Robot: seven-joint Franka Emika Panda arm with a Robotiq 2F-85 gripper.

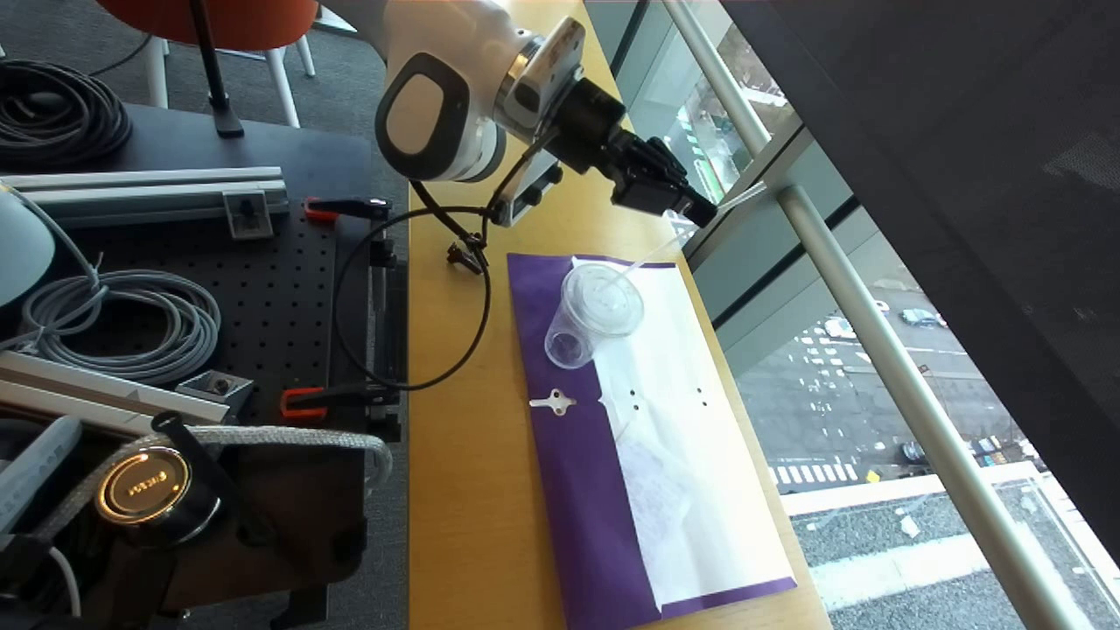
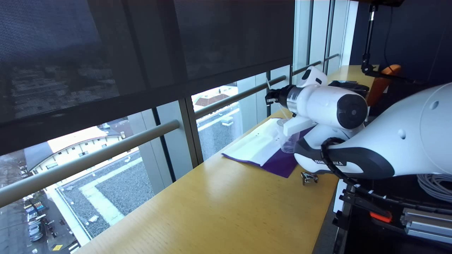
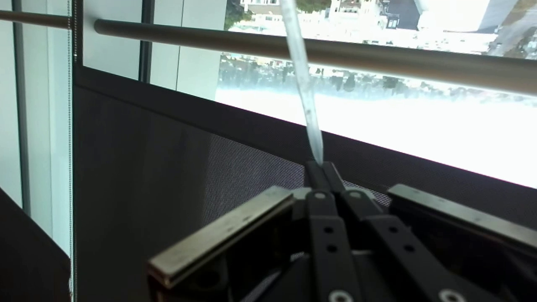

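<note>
A clear plastic cup (image 1: 568,347) with a clear lid (image 1: 603,299) is over the purple-and-white sheet in exterior view 1; I cannot tell whether its base touches the sheet. A thin translucent straw (image 1: 652,255) slants from the lid up to my gripper (image 1: 701,210). The gripper is shut on the straw, whose length running down to the cup shows beyond the fingertips in the wrist view. In exterior view 2, the arm partly hides the cup (image 2: 288,145), and the gripper (image 2: 269,98) stands above and to the window side of it.
Under the cup lies the sheet (image 1: 703,472) on a narrow wooden ledge (image 1: 472,504). A metal rail (image 1: 892,336) and a dark blind (image 1: 976,189) border the window side, close to the gripper. The near ledge (image 2: 212,207) is clear in exterior view 2 except for a small metal clip beside the sheet.
</note>
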